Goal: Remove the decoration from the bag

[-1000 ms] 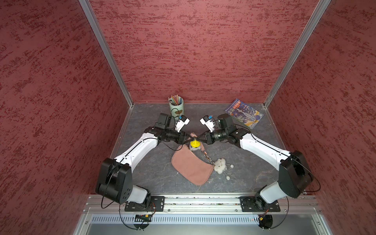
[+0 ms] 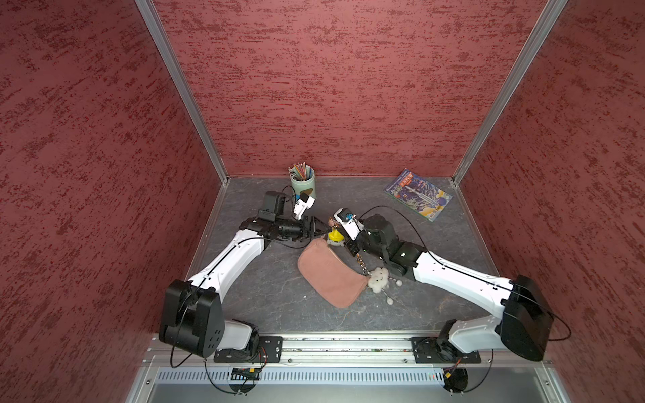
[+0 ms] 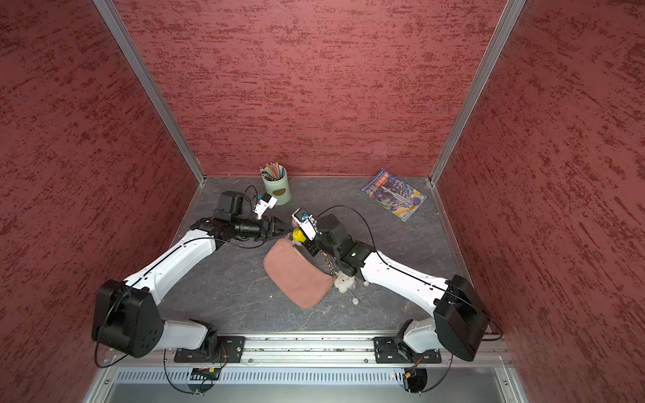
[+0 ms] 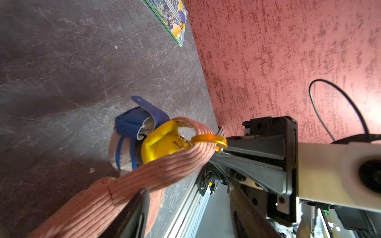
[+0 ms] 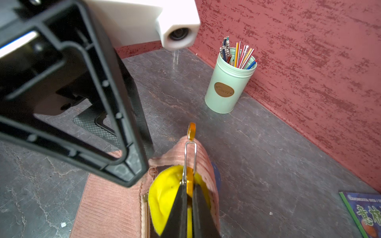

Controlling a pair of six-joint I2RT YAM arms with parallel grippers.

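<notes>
The pink corduroy bag (image 2: 332, 272) lies flat on the dark table, its strap (image 4: 158, 172) raised in a loop. A small plush decoration with a yellow top (image 5: 166, 186) and blue parts (image 4: 129, 121) hangs at the strap by a gold clasp (image 4: 208, 138), which the strap passes through. My right gripper is shut on that clasp; its gold bar shows between the fingers. My left gripper stands open beside the strap, which runs past one finger (image 4: 135, 214); nothing is held. The white fluffy charm (image 2: 378, 279) lies beside the bag's right corner.
A mint pencil cup (image 5: 231, 83) stands at the back left. A magazine (image 2: 420, 194) lies at the back right. A metal chain (image 2: 362, 264) leads toward the white charm. Table between cup and magazine is clear.
My right gripper has tilted steeply and now covers part of the yellow decoration. The left gripper has drawn slightly back left. Bag and decoration have shifted a little toward the back.
</notes>
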